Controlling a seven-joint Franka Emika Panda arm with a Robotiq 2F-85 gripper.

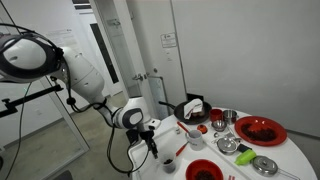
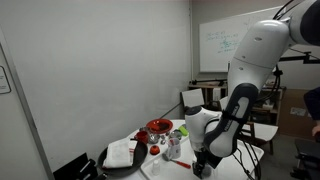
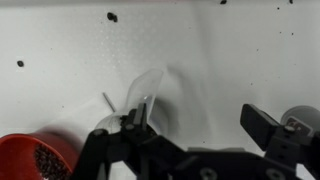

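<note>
My gripper stands open above the white table, its dark fingers wide apart with bare tabletop and part of a pale, translucent object between them in the wrist view. A pale, translucent object (image 3: 147, 88) shows beside the left finger, which partly hides it; I cannot tell what it is. At the right edge is a grey cup (image 3: 303, 121), just beyond the right finger. A red bowl (image 3: 35, 152) with dark beans sits at the lower left. In exterior view 1 the gripper (image 1: 149, 139) is over the table's near left side, close to a grey cup (image 1: 168, 161).
A black pan (image 1: 194, 111) holding a white cloth, a white mug (image 1: 195, 140), metal pots (image 1: 228, 144) and a large red plate (image 1: 262, 130) crowd the table's back and right. A lidded pan (image 1: 265, 165) lies nearer. Several dark beans are scattered on the tabletop.
</note>
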